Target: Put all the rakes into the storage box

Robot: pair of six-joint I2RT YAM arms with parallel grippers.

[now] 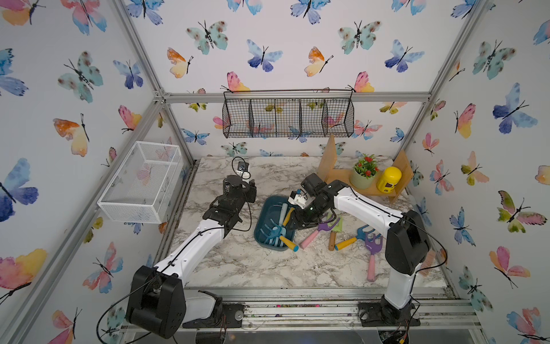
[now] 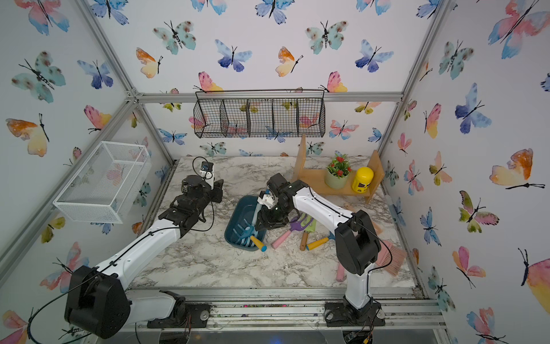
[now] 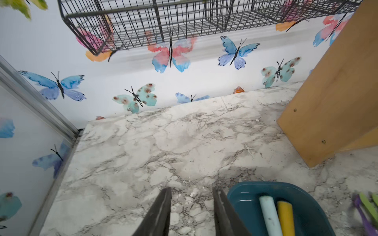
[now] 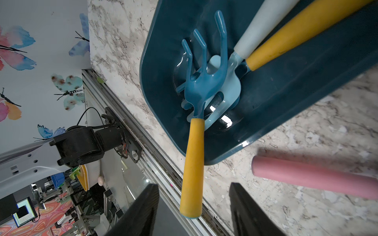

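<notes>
In the right wrist view a blue rake (image 4: 205, 84) lies in the dark blue storage box (image 4: 146, 74), its tines inside. Its yellow handle (image 4: 193, 169) sticks out over the box's near rim. My right gripper is open, with its fingers on either side of the handle's end and apart from it. From the top left view, that gripper is over the right side of the box. My left gripper stands to the box's left, part open and empty, facing the back wall over bare table.
A white handle (image 3: 270, 216) and a yellow handle (image 3: 286, 218) are also in the box. Right of it lie purple (image 1: 326, 226) and green (image 1: 338, 223) tools, a blue rake (image 1: 362, 235) and a purple fork (image 1: 373, 245). A wooden shelf (image 1: 328, 163) stands behind. The back-left table is clear.
</notes>
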